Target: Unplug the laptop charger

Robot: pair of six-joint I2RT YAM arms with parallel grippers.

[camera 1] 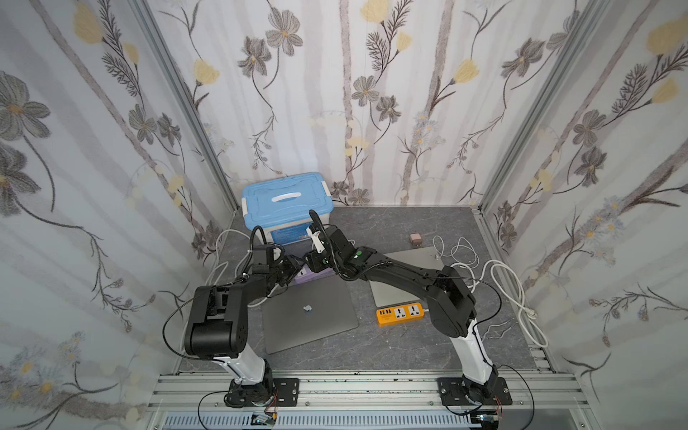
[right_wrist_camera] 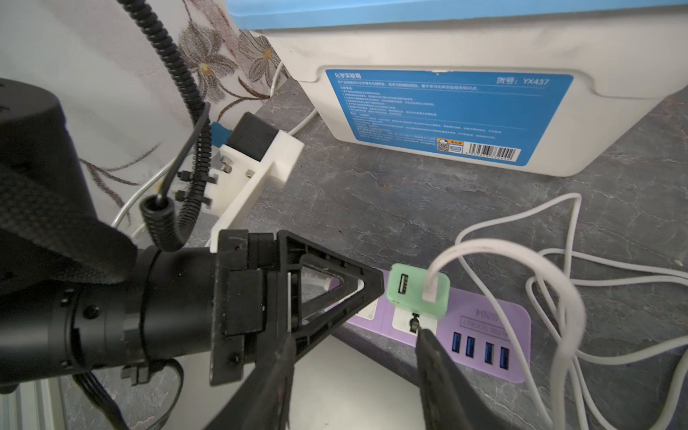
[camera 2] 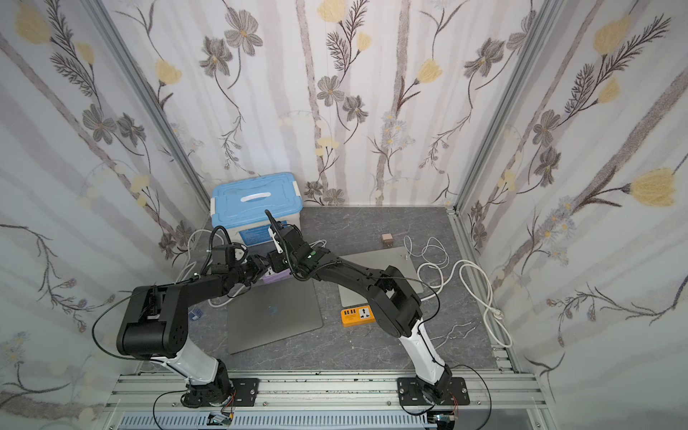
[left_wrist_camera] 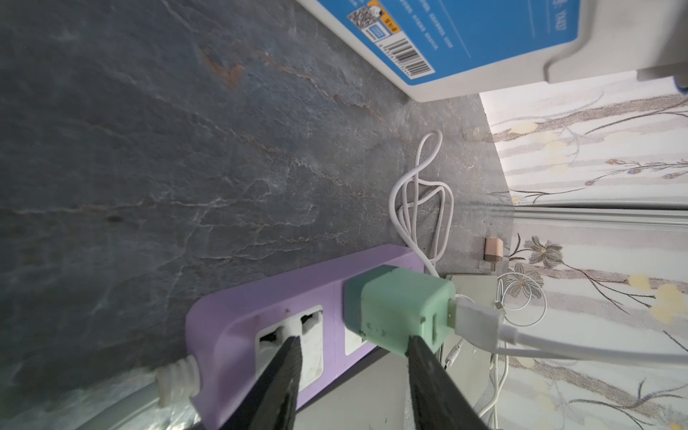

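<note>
A mint-green charger (left_wrist_camera: 401, 308) with a white cable (right_wrist_camera: 501, 245) in its end sits plugged into a purple power strip (right_wrist_camera: 487, 322). My left gripper is open beside the strip, its fingers below and left of the charger, nothing clearly between them; in the right wrist view it reaches in from the left, close to the charger. My right gripper is open above the strip, its fingers just short of the charger. Both grippers crowd over the strip in the top views, partly hiding it.
A white box with blue lid (camera 1: 286, 193) stands behind. A dark laptop (camera 1: 308, 322) lies in front, a silver laptop (camera 1: 387, 286) to the right, with an orange strip (camera 1: 399, 313) before it. Loose white cables lie around; a small pink block (camera 1: 415, 239) is at back right.
</note>
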